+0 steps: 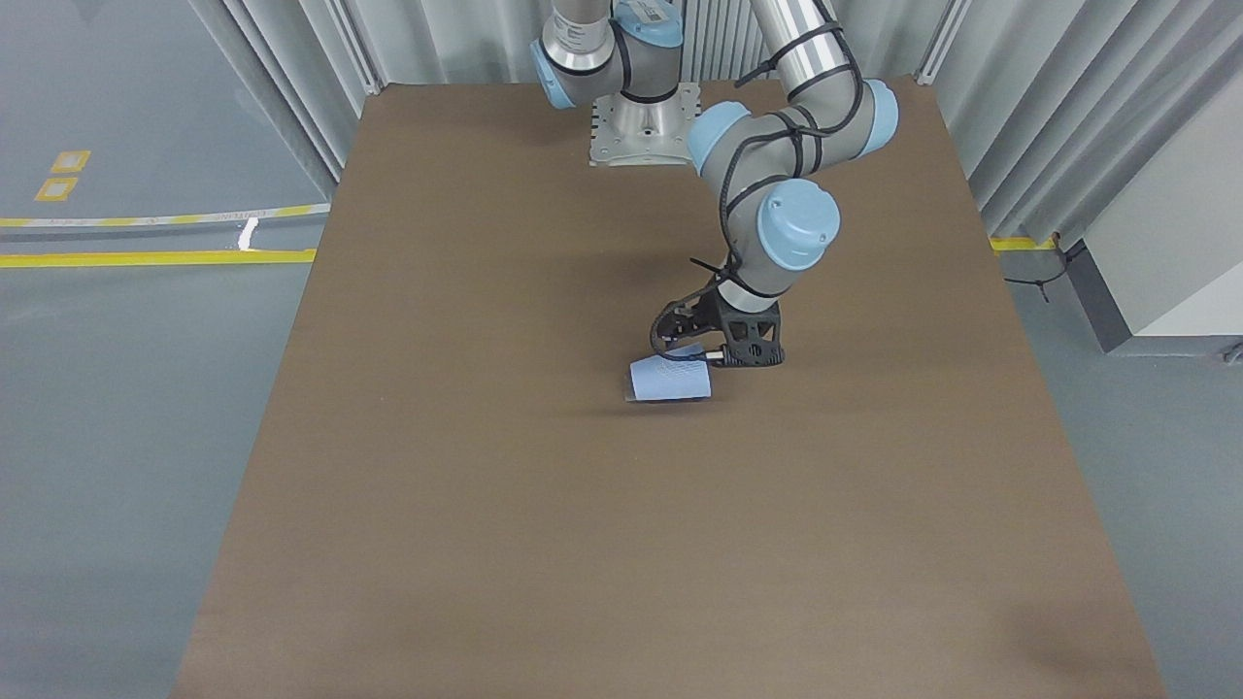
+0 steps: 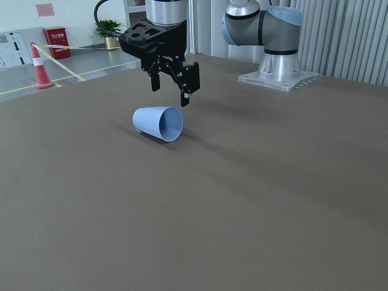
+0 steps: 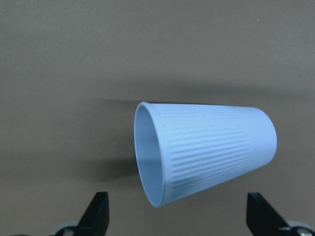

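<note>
A light blue ribbed cup point(image 1: 669, 380) lies on its side on the brown table point(image 1: 524, 489). In the left view its open mouth faces the camera side of the cup point(image 2: 147, 120). My black gripper point(image 2: 170, 91) hangs just above the cup, fingers pointing down and apart, nothing between them. In the wrist view the cup point(image 3: 206, 147) lies between and beyond the two open fingertips, with its mouth to the left.
The robot's base point(image 2: 279, 77) stands at the back of the table. The rest of the tabletop is clear. Curtains line the back edge, and open floor lies on both sides.
</note>
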